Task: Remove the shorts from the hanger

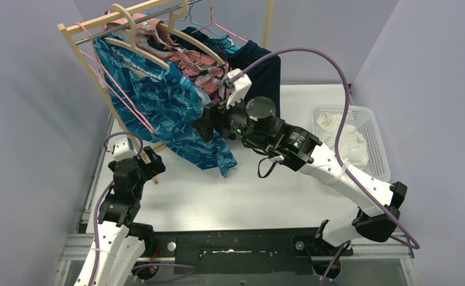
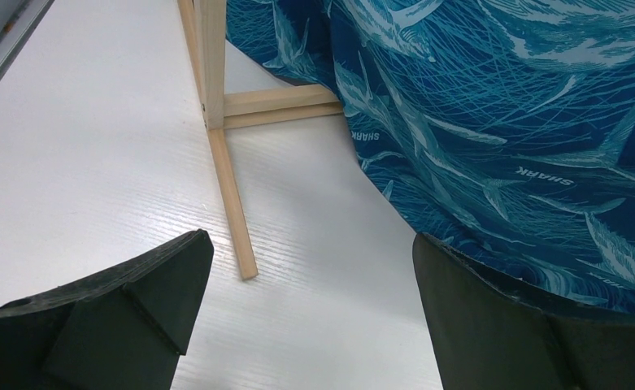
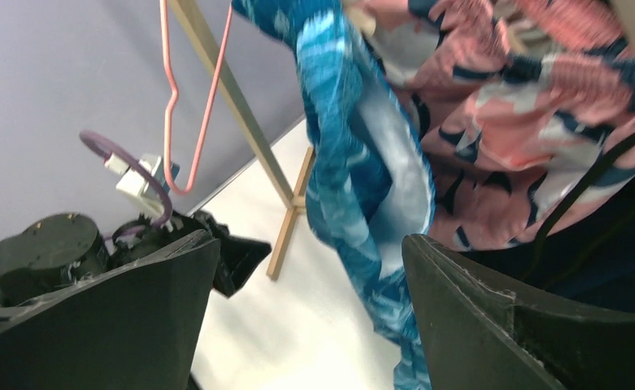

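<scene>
Blue shark-print shorts (image 1: 164, 107) hang at the front of the rack on a wooden hanger (image 1: 136, 47). In the left wrist view their fabric (image 2: 493, 154) fills the upper right. My left gripper (image 1: 152, 159) stands open at the lower left of the shorts, with nothing between its fingers. My right gripper (image 1: 205, 119) is beside the right edge of the shorts, its fingers apart. In the right wrist view the shorts' edge (image 3: 350, 154) appears beyond the gap between the fingers, and I cannot tell whether they touch it.
An empty pink hanger (image 1: 119, 89) dangles in front of the shorts. Pink patterned shorts (image 1: 197, 65) and a dark garment (image 1: 265, 71) hang behind. A white basket (image 1: 377, 143) with white cloth stands at the right. The front of the white table (image 1: 218, 202) is clear.
</scene>
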